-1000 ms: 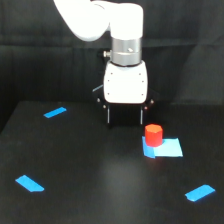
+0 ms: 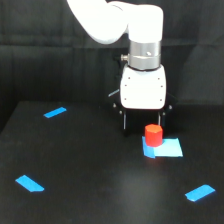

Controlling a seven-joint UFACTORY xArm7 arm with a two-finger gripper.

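A small red cylinder (image 2: 153, 135) stands upright at the right of centre on a patch of light and darker blue tape (image 2: 170, 148). The white gripper (image 2: 142, 124) hangs just above and behind it, slightly left, its thin dark fingers spread apart with nothing visible between them.
The black table (image 2: 90, 170) is otherwise bare, apart from short blue tape strips at the back left (image 2: 55, 112), front left (image 2: 29, 184) and front right (image 2: 200, 192). A dark curtain hangs behind.
The arm and gripper have moved to the right and somewhat lower, closer to the red cylinder, which has not visibly moved.
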